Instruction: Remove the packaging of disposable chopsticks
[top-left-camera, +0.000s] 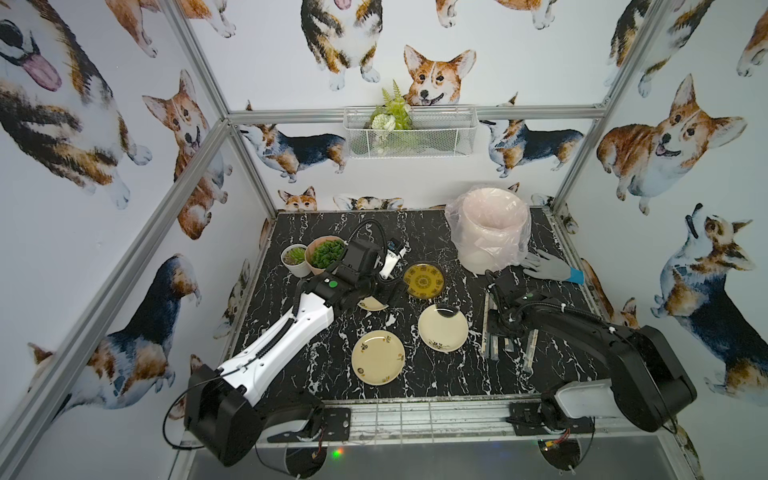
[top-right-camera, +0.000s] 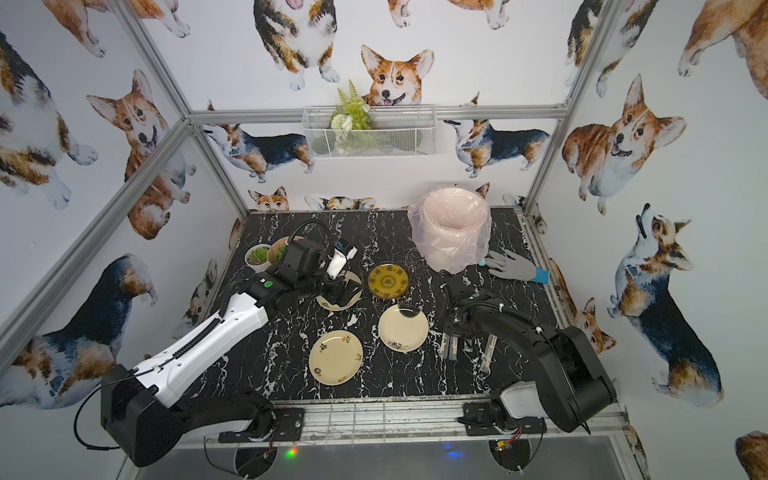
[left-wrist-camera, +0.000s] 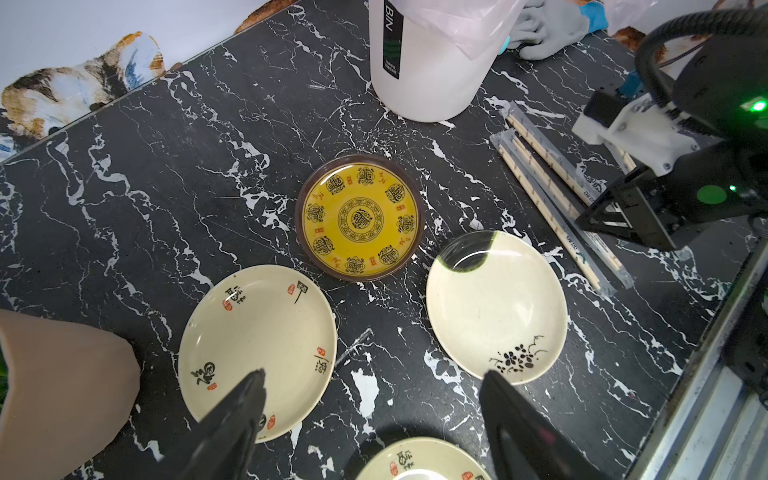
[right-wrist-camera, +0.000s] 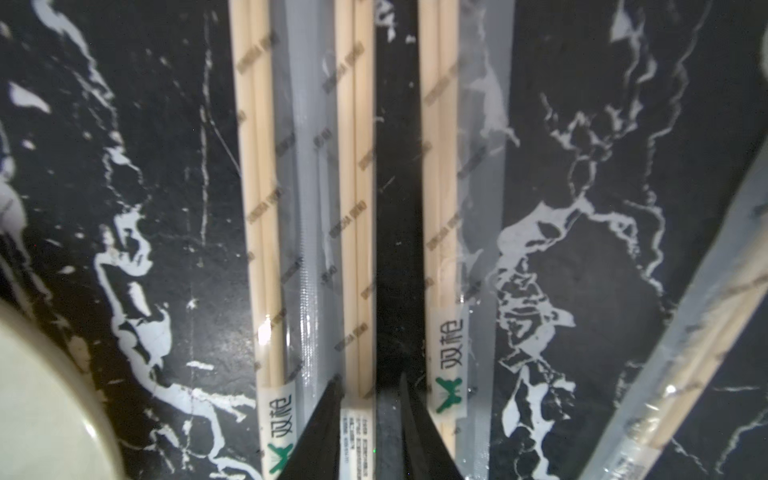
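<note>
Several clear-wrapped packets of disposable chopsticks lie on the black marbled table at the right. In the right wrist view, a left packet (right-wrist-camera: 264, 200), a middle packet (right-wrist-camera: 356, 240) and a right packet (right-wrist-camera: 441, 200) run nearly parallel, and a slanted packet (right-wrist-camera: 696, 344) lies apart. My right gripper is pointed down, part open, its fingers on either side of the middle packet's labelled end; contact cannot be made out. Over the plates at the left hovers my left gripper, its fingers apart and empty.
A lined bin (top-left-camera: 488, 232) stands at the back right beside a grey glove (top-left-camera: 552, 266). A yellow plate (left-wrist-camera: 360, 216), a cream plate (left-wrist-camera: 496, 304) and further plates fill the centre. Potted plants (top-left-camera: 326, 254) stand at the left.
</note>
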